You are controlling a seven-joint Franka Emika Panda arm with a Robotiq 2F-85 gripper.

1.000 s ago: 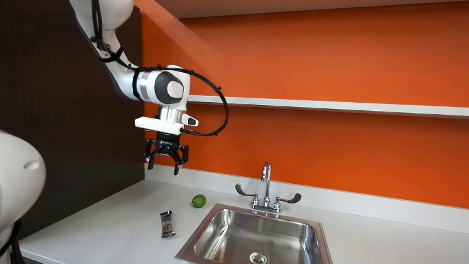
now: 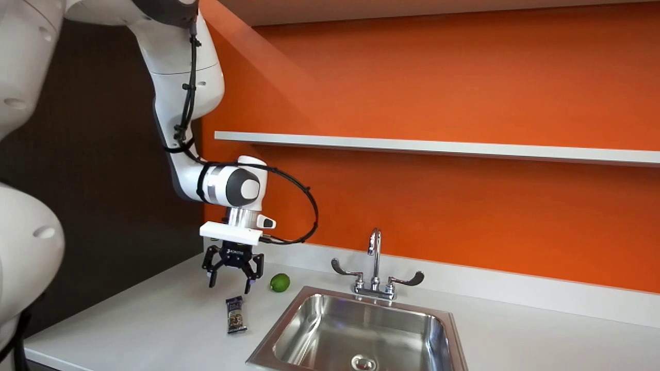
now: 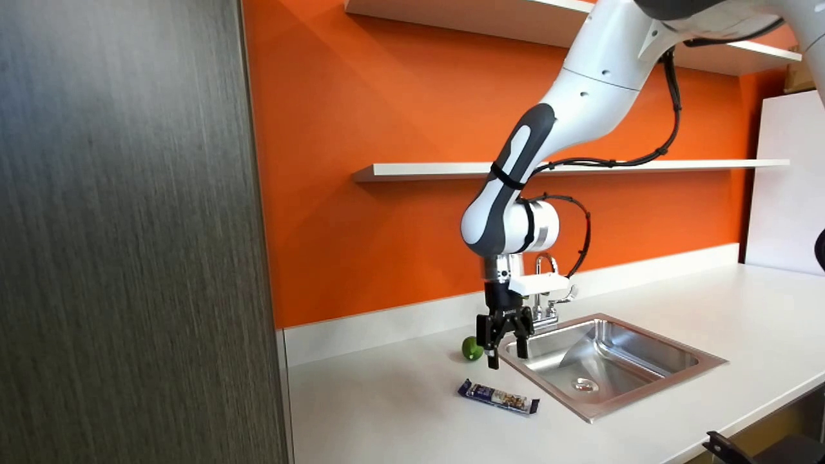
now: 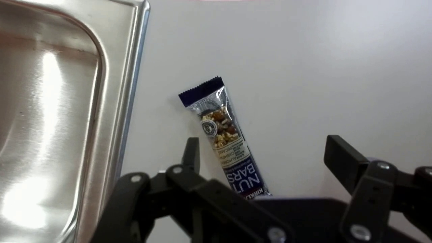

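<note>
A wrapped nut bar (image 4: 226,139), dark blue with a clear window, lies flat on the white counter to the left of the sink. In the wrist view its lower end passes behind the gripper's body. My gripper (image 2: 230,285) stands open above the counter, its fingers wide apart and nothing between them. The second exterior view shows the gripper (image 3: 506,358) over the area between the bar (image 3: 499,397) and a green lime (image 3: 472,348), apart from both. The lime (image 2: 279,282) rests on the counter behind the bar, out of the wrist view.
The steel sink (image 2: 269,346) is set into the counter right of the bar, its faucet (image 2: 375,259) behind it. A white shelf (image 2: 433,146) runs along the orange wall. A dark panel (image 3: 139,232) bounds the counter's left side. Clear counter lies left of the bar.
My arm has come down toward the counter, bringing the gripper much lower and nearer the bar. The fingers stay open. The bar and lime have not moved.
</note>
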